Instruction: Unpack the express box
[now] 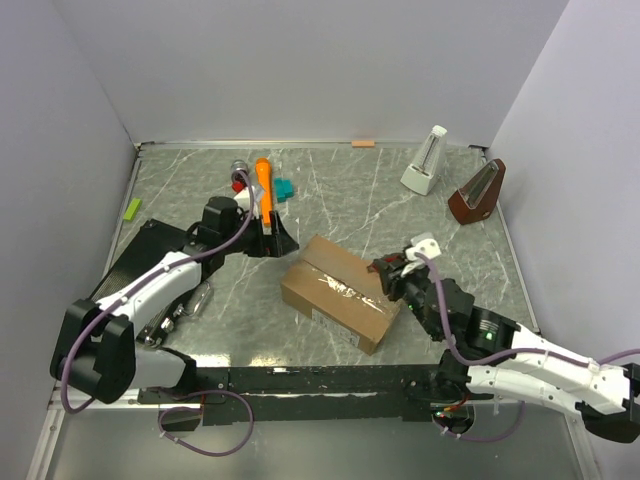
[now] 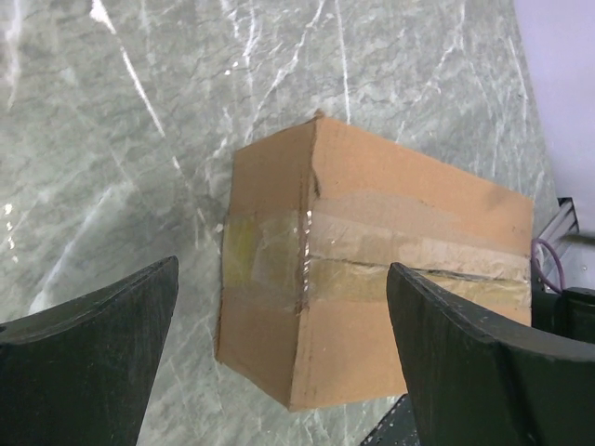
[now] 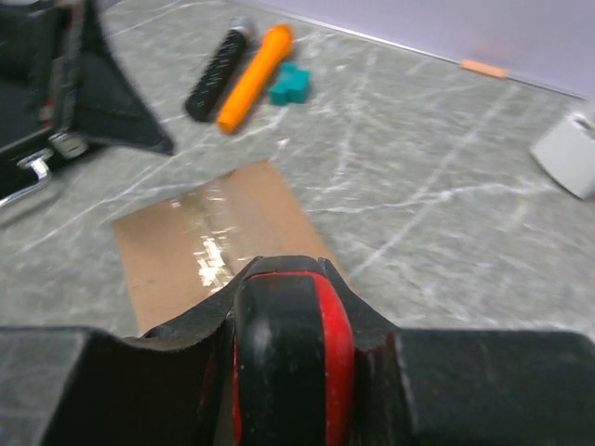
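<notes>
A taped brown cardboard box (image 1: 333,312) lies closed on the marble top; its end and taped seam fill the middle of the left wrist view (image 2: 353,223). My left gripper (image 1: 282,236) hovers just up and left of the box, open, with its fingers either side of the box's end in its wrist view. My right gripper (image 1: 392,275) is over the box's right part, shut on a red-and-black tool (image 3: 290,362), which looks like a cutter handle; its tip is hidden.
Behind lie an orange microphone (image 1: 263,180), a dark microphone (image 3: 216,79) and a teal piece (image 1: 283,189). Two metronomes (image 1: 428,160) (image 1: 478,193) stand back right, a black board (image 1: 140,260) at left. The back middle is otherwise clear.
</notes>
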